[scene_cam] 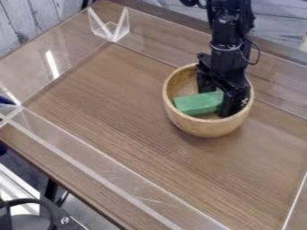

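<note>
A round wooden bowl [192,127] sits on the brown table [108,117], right of centre. Inside it lies a green block [198,102]. My black gripper [224,90] reaches down from the top into the right part of the bowl, at the block's right end. Its fingers are dark and partly hidden by the bowl and cables, so their contact with the block is unclear.
A white angular bracket-like shape [109,28] is at the upper left. Clear strips with glare cross the table's left side. The left and front areas of the tabletop are bare. A dark round object is at the lower left corner.
</note>
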